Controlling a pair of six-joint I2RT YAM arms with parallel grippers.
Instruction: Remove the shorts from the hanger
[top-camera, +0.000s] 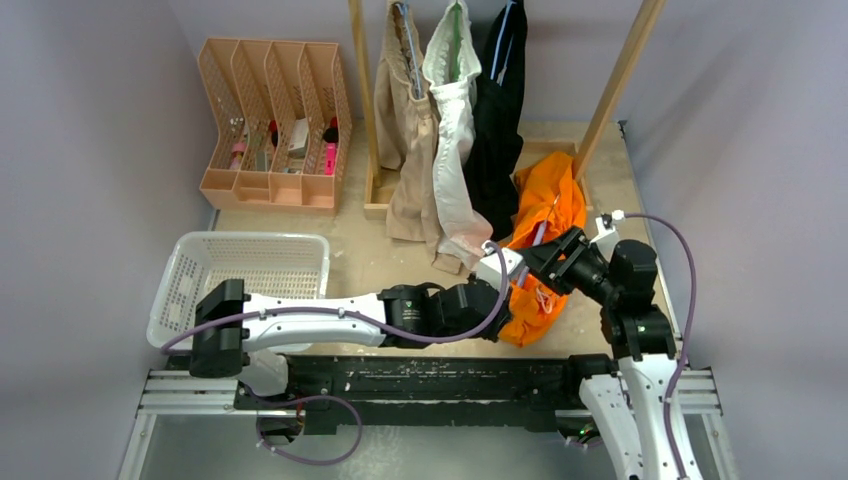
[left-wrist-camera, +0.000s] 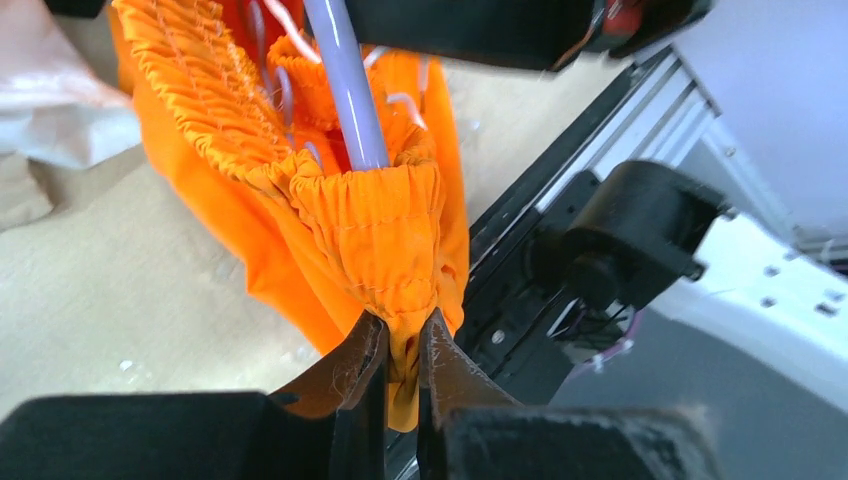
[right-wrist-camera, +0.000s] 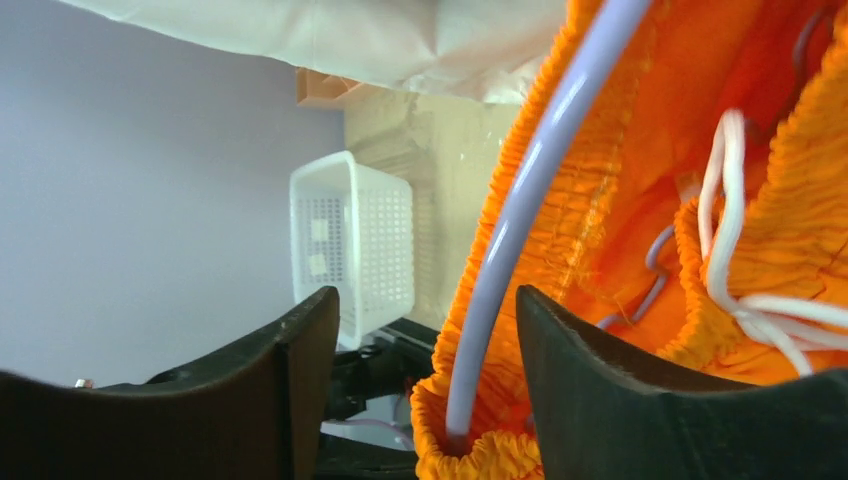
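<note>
The orange shorts lie at the right of the table, with a pale purple hanger running inside their gathered waistband. My left gripper is shut on a bunched fold of that waistband, just past the end of the hanger. Across from it, my right gripper stands part open, its fingers apart. In the right wrist view the hanger crosses the space between those fingers, and its lower end sits in a pocket of orange waistband. White drawstrings hang loose at the waist.
Beige trousers, white trousers and black trousers hang from a wooden rack behind. A white basket stands front left, and a pink organizer back left. Bare table lies beside the basket.
</note>
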